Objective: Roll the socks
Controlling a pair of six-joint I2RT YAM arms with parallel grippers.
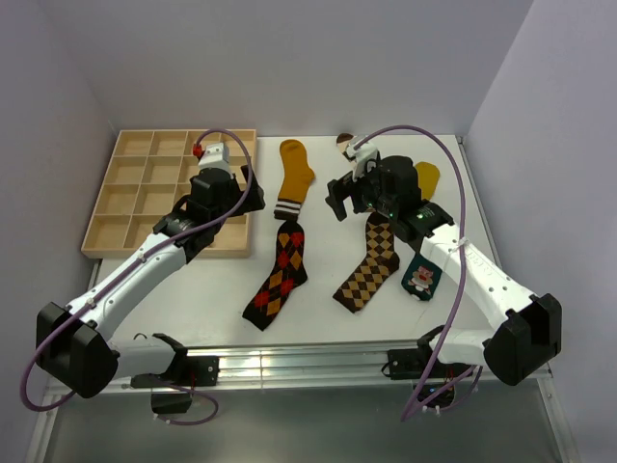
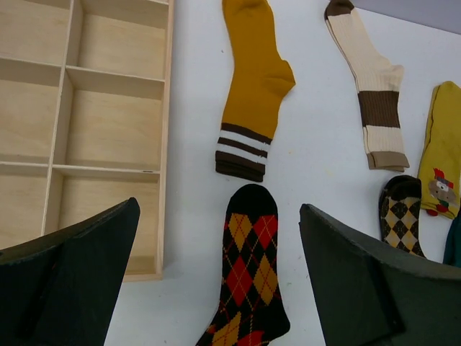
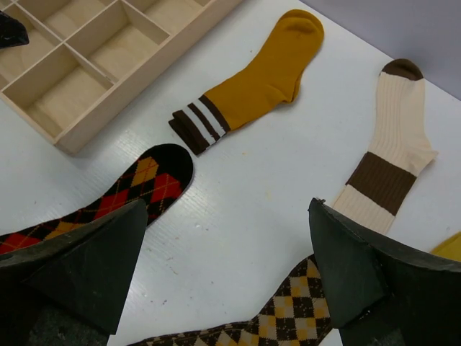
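Several socks lie flat and unrolled: a black-red argyle sock (image 1: 275,280), a mustard striped sock (image 1: 294,178), a cream and brown sock (image 2: 371,79), a brown-yellow argyle sock (image 1: 368,270), a yellow sock (image 2: 443,144) and a dark green sock with a bear (image 1: 421,275). My left gripper (image 1: 249,188) hangs open over the wooden grid box's right edge, above and left of the red argyle sock. My right gripper (image 1: 345,193) is open and empty above the table, between the mustard and brown argyle socks.
The empty wooden grid box (image 1: 135,231) occupies the back left of the white table. The middle between the socks and the front left of the table are clear. Walls stand behind and at both sides.
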